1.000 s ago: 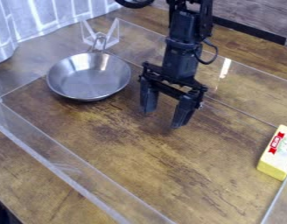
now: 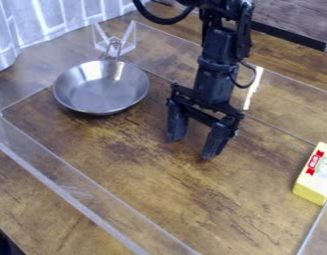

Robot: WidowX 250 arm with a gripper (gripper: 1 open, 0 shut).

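Note:
The black robot gripper (image 2: 202,129) hangs low over the middle of the wooden table (image 2: 153,189), its fingers spread open and pointing down, with nothing visible between them. Left of it lies a steel pan (image 2: 97,90). At the right edge rests a pale yellow box (image 2: 314,174) with a red and white label, apart from the gripper.
Behind the pan stands a small translucent, angular object (image 2: 111,38). A black strip lies behind the arm. Clear side panels border the table. The front middle of the table is free.
The gripper has shifted slightly toward the front of the table and looks a little lower. The pan and yellow box have not visibly moved.

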